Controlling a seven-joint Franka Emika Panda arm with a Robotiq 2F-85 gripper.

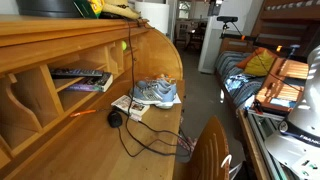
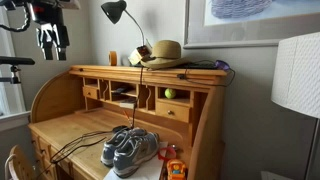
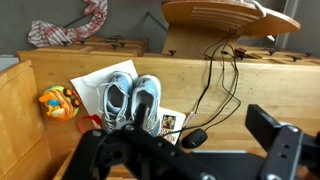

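Observation:
My gripper (image 2: 54,52) hangs high above the left side of the wooden desk, open, with nothing between its fingers. In the wrist view its dark fingers (image 3: 262,125) reach in from the lower edge, well apart. A pair of grey-blue shoes (image 3: 146,100) rests on white paper (image 3: 97,78) on the desktop. To one side of them lies an orange object (image 3: 60,103). A black puck-like device (image 3: 193,138) with a thin cable sits on the other side, near a printed booklet (image 3: 172,121).
Cubbies hold dark items (image 1: 80,73), and a green ball (image 2: 169,93) sits in one. A hat (image 2: 182,50) and desk lamp (image 2: 115,12) stand on top. A chair (image 1: 211,151) stands at the front. Much of the desktop beside the cables is bare.

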